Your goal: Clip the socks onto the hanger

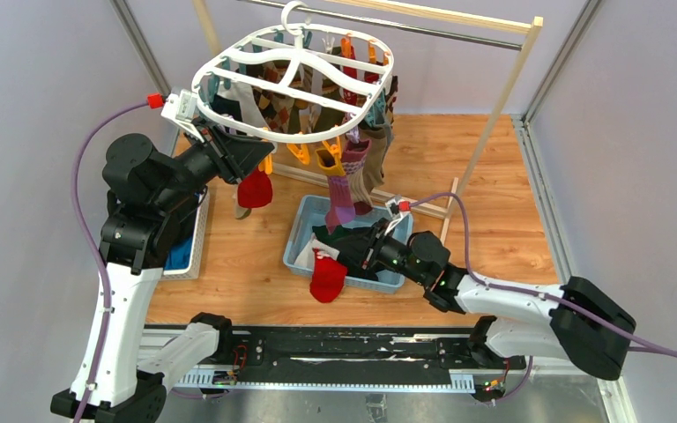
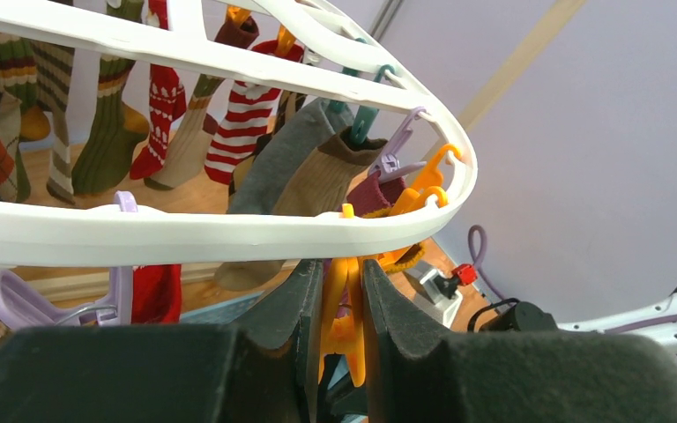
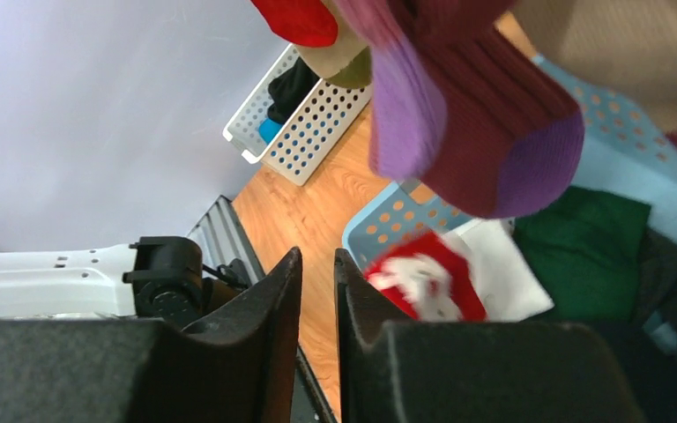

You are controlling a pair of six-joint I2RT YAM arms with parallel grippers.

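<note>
A white hanger (image 1: 304, 138) with clips around its oval frame carries many socks. In the left wrist view, my left gripper is shut on an orange clip (image 2: 344, 330) at the frame's front. A red sock with white (image 1: 328, 277) drapes over the front rim of the blue basket (image 1: 295, 231); it looks blurred in the right wrist view. Just above the basket is my right gripper, its fingers (image 3: 287, 286) a little apart with nothing visible between them. The sock (image 3: 427, 275) shows beyond those fingers, to the right.
Purple socks (image 3: 489, 132) hang above the basket, near my right gripper. White and dark green cloth (image 3: 582, 251) lies inside it. On the left, a white basket (image 1: 196, 256) stands partly behind my left arm. Wooden floor (image 1: 247, 282) is clear between the baskets.
</note>
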